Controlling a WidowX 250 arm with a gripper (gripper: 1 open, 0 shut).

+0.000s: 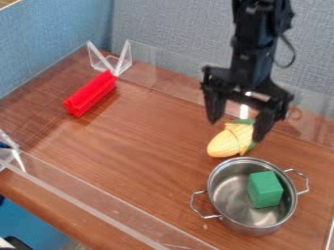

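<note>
My black gripper (241,107) hangs open above a yellow corn-like toy (229,143) with a green tip, nothing visible between its fingers. A steel pot (229,201) with two handles stands at the lower right, holding a green block (263,188). A red bar (90,94) lies at the back left of the wooden table.
A clear plastic stand (111,57) stands behind the red bar. The middle and front left of the table (131,156) are clear. A blue wall borders the left, a grey wall the back.
</note>
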